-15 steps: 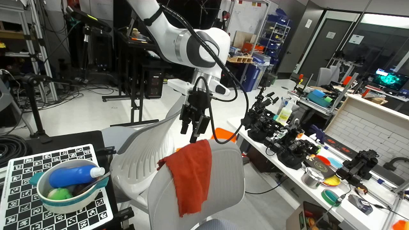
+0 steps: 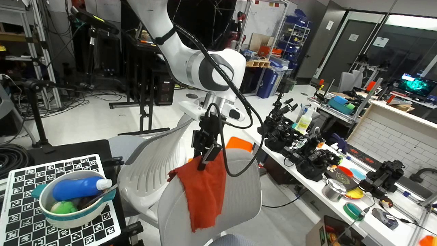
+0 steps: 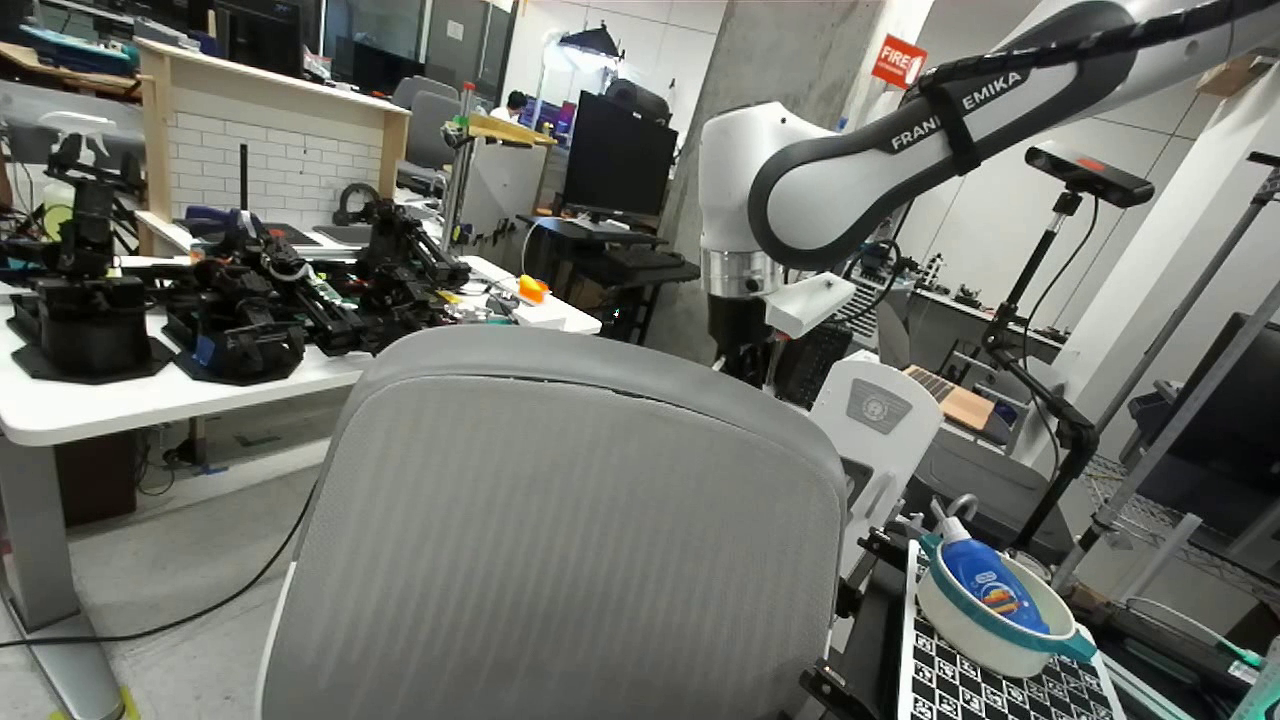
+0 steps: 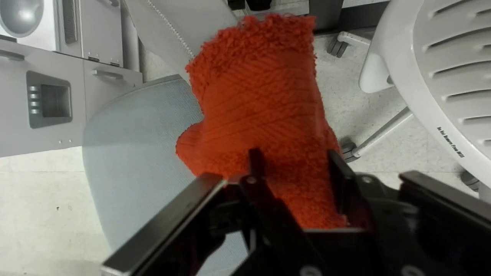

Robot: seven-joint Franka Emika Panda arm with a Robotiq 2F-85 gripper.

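Observation:
A red-orange cloth (image 2: 207, 192) hangs over the top of a grey chair's backrest (image 2: 241, 184). In the wrist view the cloth (image 4: 271, 105) runs down the middle and passes between the dark fingers of my gripper. The fingers stand apart, one to each side of it, with a gap still between them. From exterior view 1 my gripper (image 2: 201, 160) points down at the backrest's top edge, one finger in front of the cloth. In exterior view 2 the backrest (image 3: 564, 528) hides the fingertips, and no cloth shows.
A white slatted chair (image 2: 149, 168) stands close beside the gripper. At the left, a white pot with teal handles (image 2: 65, 221) holds a blue bottle (image 2: 78, 188) on a checkered board (image 2: 24, 207). The white table (image 2: 303, 172) at the right is crowded with black robot arms.
The arm has come down, from above the backrest to the cloth at its top edge. The fingers now straddle the cloth, which hangs in the same place.

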